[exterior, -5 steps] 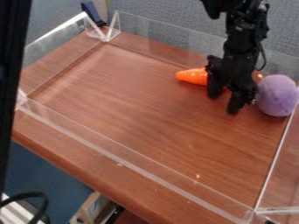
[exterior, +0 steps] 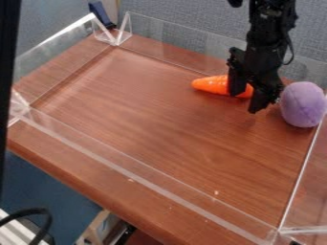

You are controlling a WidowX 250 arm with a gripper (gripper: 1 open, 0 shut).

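An orange carrot (exterior: 211, 84) lies on the wooden board near the back right. My black gripper (exterior: 248, 92) hangs over its right part, fingers down around that end; whether they close on it I cannot tell. A round purple object (exterior: 303, 105) sits just right of my gripper, against the right side.
Clear plastic walls edge the wooden surface (exterior: 141, 144) on the visible sides. The left and middle of the surface are clear. A dark cable and other items lie outside at the lower left.
My gripper has risen a little and shifted slightly right, showing more of the carrot.
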